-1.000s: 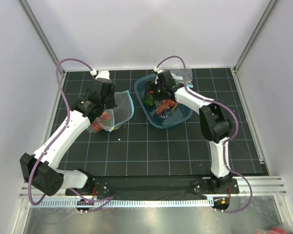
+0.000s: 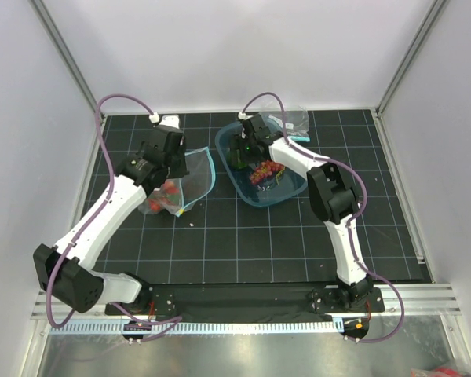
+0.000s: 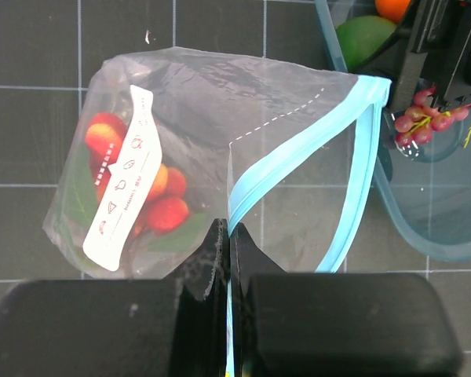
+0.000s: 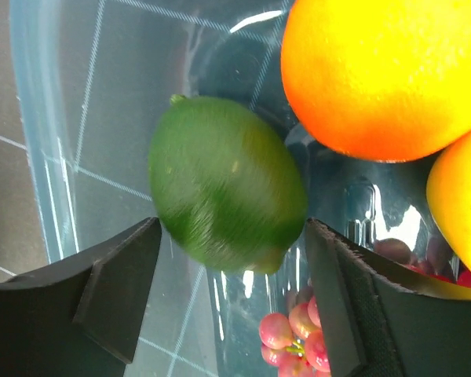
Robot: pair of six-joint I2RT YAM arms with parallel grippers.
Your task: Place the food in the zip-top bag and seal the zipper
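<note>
The clear zip top bag (image 3: 188, 102) has a light blue zipper edge and red and orange fruit (image 3: 167, 214) inside. My left gripper is shut on its rim, and the mouth gapes to the right. In the blue bin (image 4: 43, 157) lies a green fruit (image 4: 228, 177), like a lime or mango. Parted fingers of my right gripper stand on its two sides, close against it; whether both touch cannot be told.
Oranges (image 4: 377, 71) sit right beside the green fruit, and red grapes (image 2: 267, 171) lie nearer the front of the bin. Another clear bag (image 2: 297, 122) rests behind the bin. The front of the tiled table is clear.
Over the last second my right gripper has moved left in the bin, to the green fruit. The left arm and the bag have barely shifted.
</note>
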